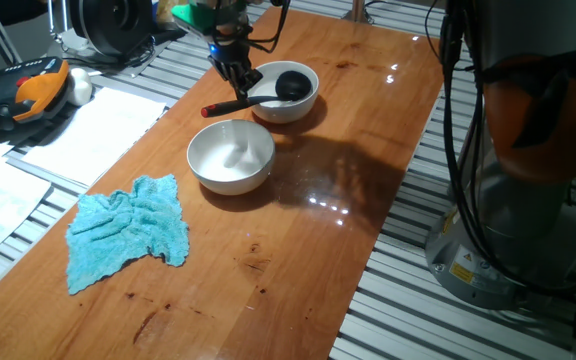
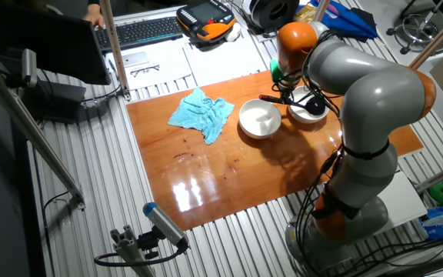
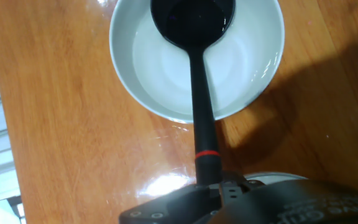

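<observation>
A black ladle with a red band (image 3: 202, 106) rests on the far bowl, not held by my gripper, which is just above its handle. In the wrist view the ladle's bowl is over the far white bowl (image 3: 157, 68); in exterior view 1 the ladle's head (image 1: 293, 86) shows above that bowl's right side. It touches the bowl. A second white bowl (image 1: 230, 160) stands nearer on the wooden table, with my gripper beyond it. Only a sliver of the second bowl's rim shows in the wrist view, behind the gripper.
A crumpled turquoise cloth (image 1: 128, 230) lies on the table to the left of the near bowl. The table's near end (image 1: 218, 320) is bare wood. Papers (image 1: 93, 140) and an orange-black device (image 1: 28, 95) lie off the table's left edge.
</observation>
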